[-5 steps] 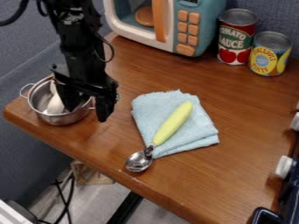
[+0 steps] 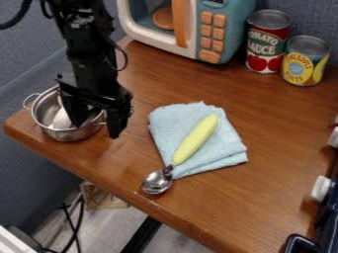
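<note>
The black gripper (image 2: 95,117) hangs over a steel pot (image 2: 53,126) at the left edge of the table. A white object (image 2: 62,119) shows inside the pot, partly hidden by the gripper. Whether the fingers are open or shut on anything is unclear. A spoon with a pale yellow handle (image 2: 196,138) lies on a folded light blue cloth (image 2: 224,153), its steel bowl on the wood.
A toy microwave (image 2: 211,30) stands at the back, with a tomato can (image 2: 266,44) and a yellow-label can (image 2: 305,62) to its right. A dark appliance (image 2: 317,217) lines the right edge. The table's middle (image 2: 199,89) is mostly covered by the cloth and spoon.
The arm and gripper have shifted very slightly over the pot; nothing else has visibly moved.
</note>
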